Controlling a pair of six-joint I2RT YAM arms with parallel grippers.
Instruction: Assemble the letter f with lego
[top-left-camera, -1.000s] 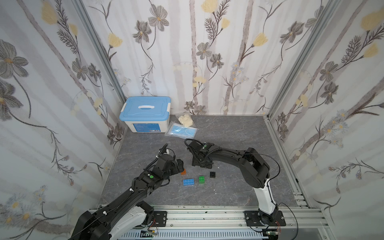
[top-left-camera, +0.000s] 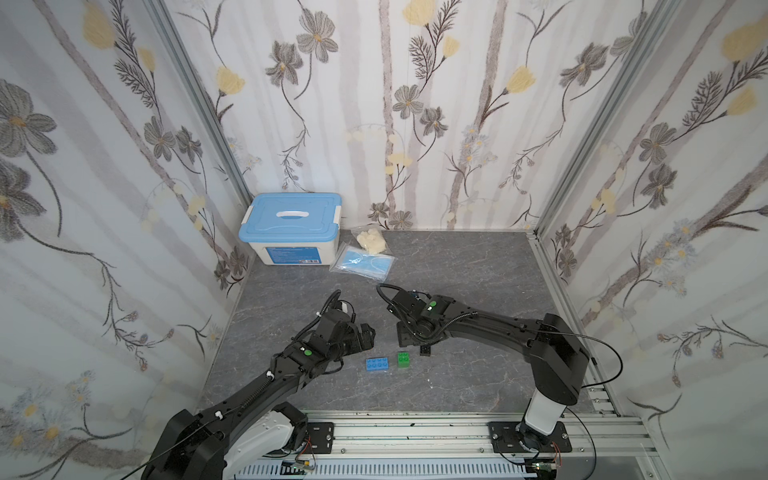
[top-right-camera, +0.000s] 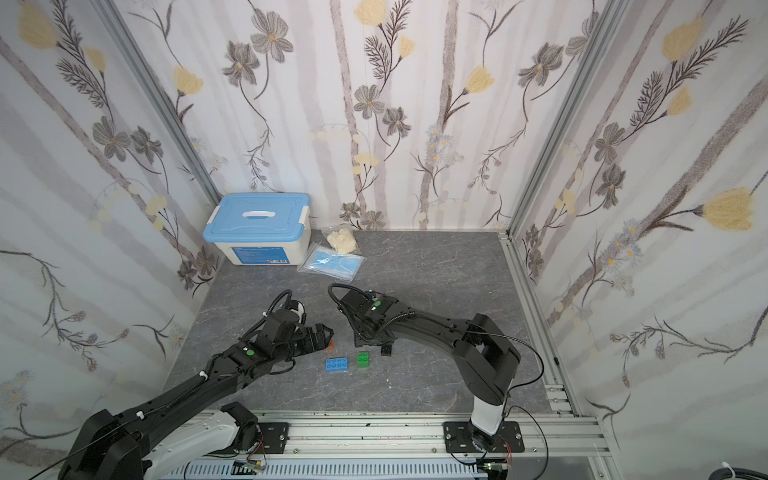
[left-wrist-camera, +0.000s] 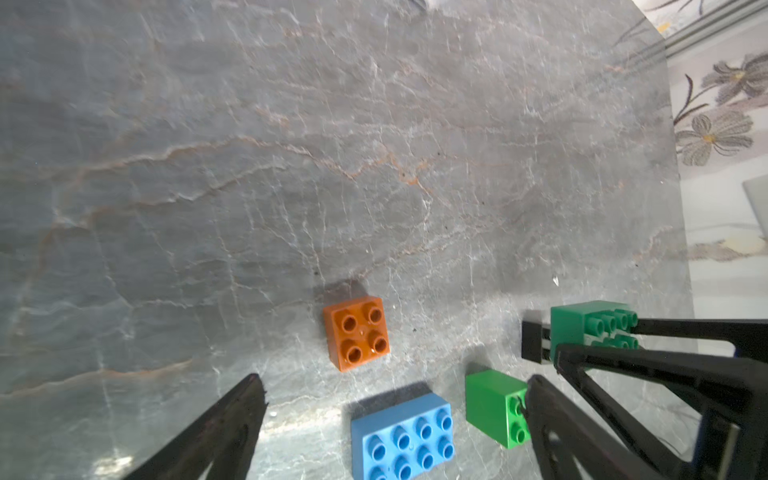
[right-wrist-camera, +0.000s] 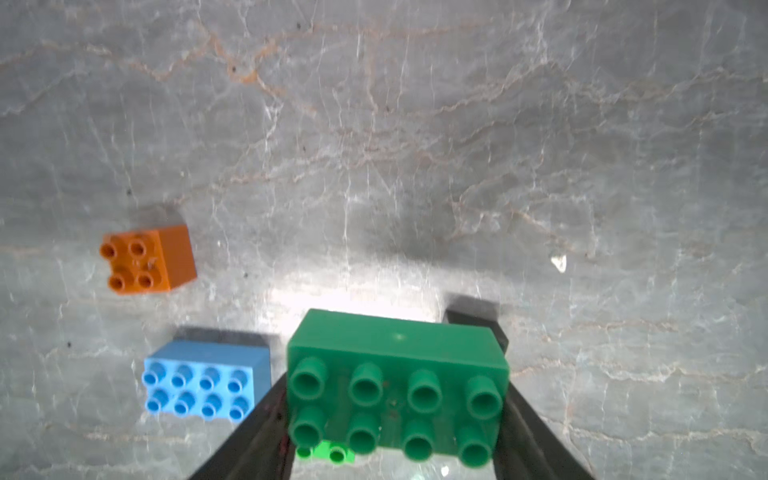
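A long dark green brick (right-wrist-camera: 397, 340) is gripped by its ends in my right gripper, its studs facing the wrist camera; it hangs above the table. Below it on the table are a light green brick, a blue brick and a black brick, partly hidden by the held brick in the right wrist view. An orange brick (left-wrist-camera: 357, 333) stands studs up, in front of my left gripper. That gripper is open and empty, its fingers (left-wrist-camera: 222, 432) spread wide.
At the back left stands a lidded storage box (top-left-camera: 291, 228). Beside it lie a clear bag with a blue item (top-left-camera: 364, 261) and a bag of pale stuff (top-left-camera: 371, 241). The back right of the table is free.
My right arm has shifted and its gripper now covers part of the black brick from above. The left gripper has moved slightly right, hiding the orange brick in the top left view.
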